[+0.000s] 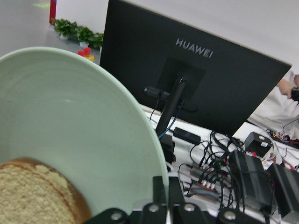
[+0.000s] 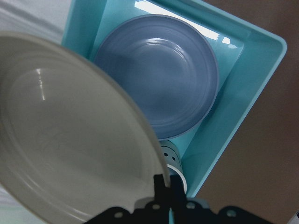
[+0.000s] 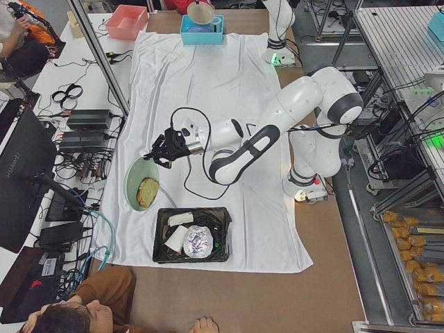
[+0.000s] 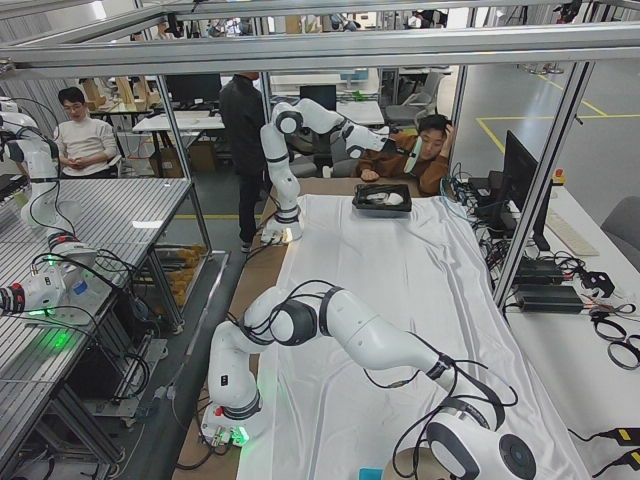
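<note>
My left gripper is shut on the rim of a pale green bowl (image 1: 70, 107), raised at the left side of the cloth with a bread slice (image 1: 35, 196) inside; in the camera left view the bowl (image 3: 134, 173) is tilted. My right gripper is shut on the rim of a beige plate (image 2: 70, 130), held over a turquoise bin (image 2: 247, 79) that holds a blue plate (image 2: 159, 70) and a cup (image 2: 169, 154).
A black tray (image 3: 166, 250) with white pieces and a foil-covered round item lies at the cloth's near end. A pink bin (image 3: 126, 21), monitor and cables fill the left side table. The middle of the cloth (image 3: 194, 83) is mostly clear.
</note>
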